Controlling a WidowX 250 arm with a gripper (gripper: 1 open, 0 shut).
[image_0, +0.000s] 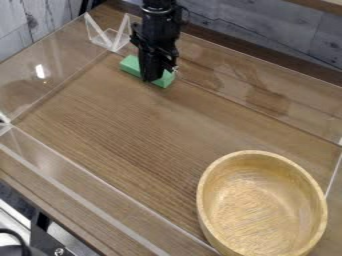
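A black gripper (152, 67) reaches down from the top centre onto a green object (134, 67) lying near the back of the wooden table. The gripper's tips are at the object, partly covering it; whether they are shut on it is too small to tell.
A large round tan bowl (259, 212) sits at the front right. The wooden table (120, 150) is clear in the middle and on the left. Clear plastic pieces stand at the back left and at the left edge, and a dark wall runs along the back right.
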